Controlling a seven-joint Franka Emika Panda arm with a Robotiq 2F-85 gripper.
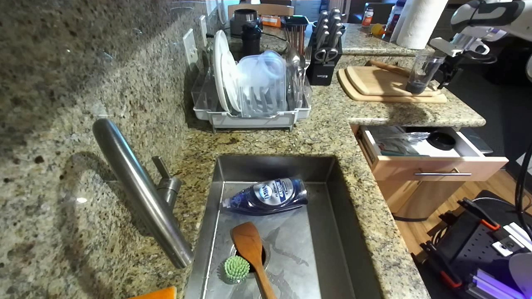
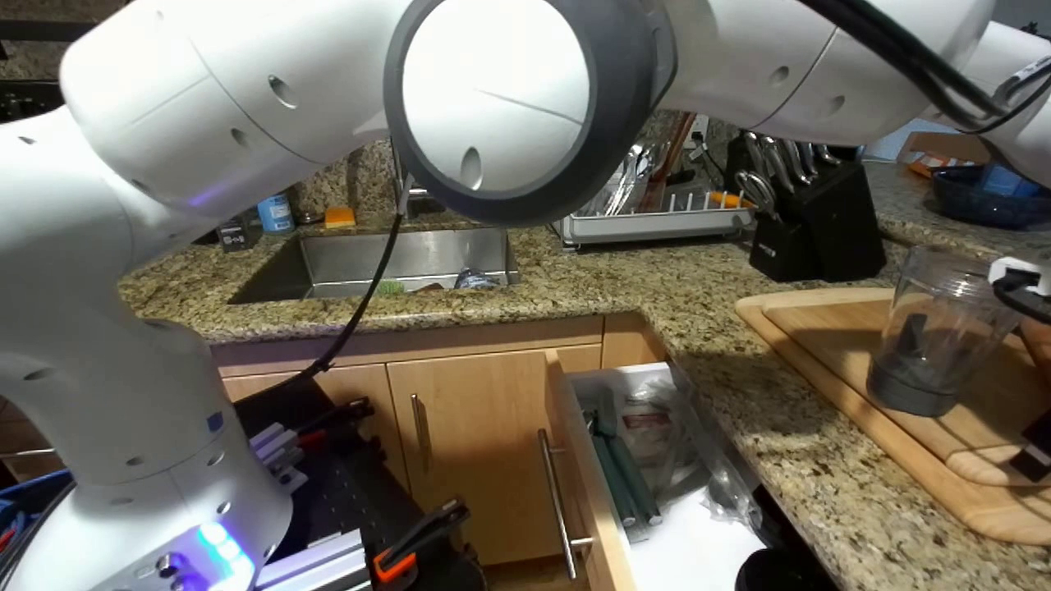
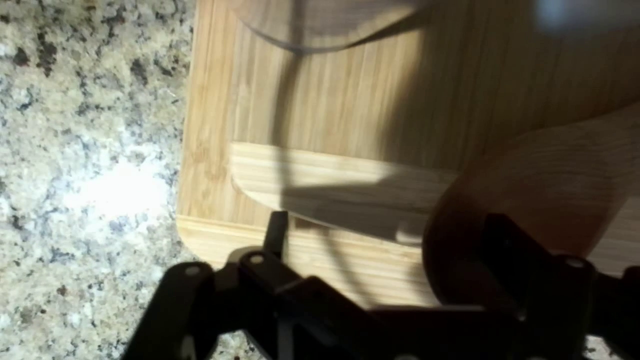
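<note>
In exterior view 1 a wooden utensil (image 1: 390,67) lies slantwise on two stacked wooden cutting boards (image 1: 359,89), partly behind a clear cup (image 1: 424,69). My gripper (image 1: 449,78) is at the boards' right end, just right of the cup. The wrist view shows its fingers wide apart above the boards' edge. A broad wooden piece (image 3: 540,174), apparently the utensil's end, reaches in from the right; the right finger (image 3: 510,246) overlaps it, and contact cannot be told. Nothing is gripped. A rounded see-through shape at the top looks like the cup.
An open drawer (image 1: 431,165) juts out below the counter. A knife block (image 1: 324,62) and a loaded dish rack (image 1: 252,121) stand left of the boards. The sink (image 1: 294,249) holds a blue soap bottle (image 1: 272,196), a wooden spatula (image 1: 247,242) and a green brush (image 1: 235,268).
</note>
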